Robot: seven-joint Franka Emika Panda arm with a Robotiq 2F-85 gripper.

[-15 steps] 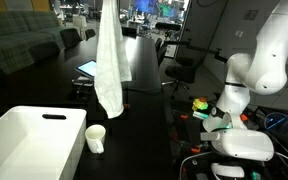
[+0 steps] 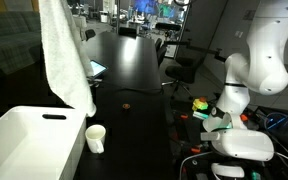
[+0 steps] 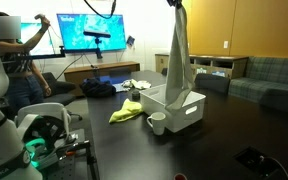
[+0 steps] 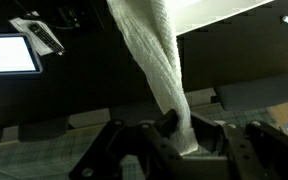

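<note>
A long white cloth (image 2: 66, 55) hangs down at the upper left of exterior view 1, its lower end near the white box's far right corner. In the wrist view my gripper is shut on the cloth (image 4: 159, 55), which is bunched between dark fingers. Exterior view 2 has the cloth (image 3: 180, 55) hanging in front of the box; the gripper lies around the top edge there and is hard to make out. The open white box (image 2: 22, 145) stands on the dark table, seemingly empty in its visible part.
A white mug (image 2: 95, 138) stands right beside the box. A yellow cloth (image 3: 127, 110) lies on the table in exterior view 2. A tablet (image 4: 11, 54) with a lit screen lies on the dark surface. A small reddish object (image 2: 126, 106) sits on otherwise clear table.
In exterior view 1 the hanging cloth has moved left, from beyond the mug toward the white box. The box and mug have stayed in place.
</note>
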